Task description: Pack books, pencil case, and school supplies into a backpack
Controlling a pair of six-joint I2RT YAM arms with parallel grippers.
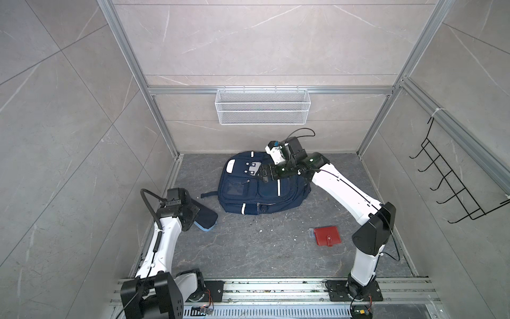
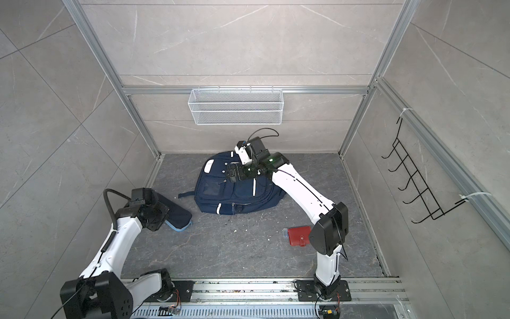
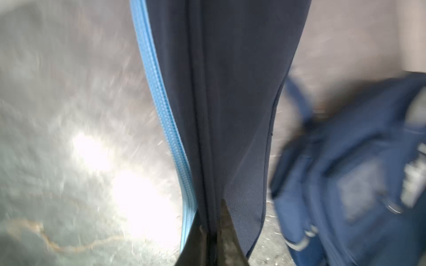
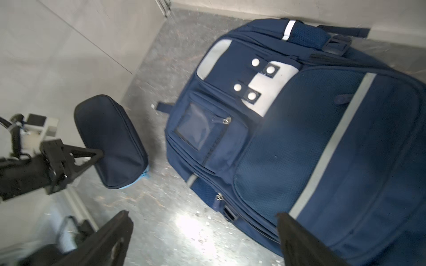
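My left gripper is shut on a dark navy pencil case (image 4: pixel 113 133) with light-blue zip (image 3: pixel 159 102), holding it up at the left side. The navy backpack (image 1: pixel 233 199) lies flat at the back middle, its front pockets and white patches upward. My right gripper (image 1: pixel 263 172) hangs open above the backpack's front, with nothing between its fingers. A red wallet-like notebook (image 1: pixel 326 235) lies at the front right, a small clear piece beside it.
A white mesh basket (image 1: pixel 263 106) hangs on the back wall and a black hook rack (image 1: pixel 446 175) on the right wall. The middle front of the floor is clear.
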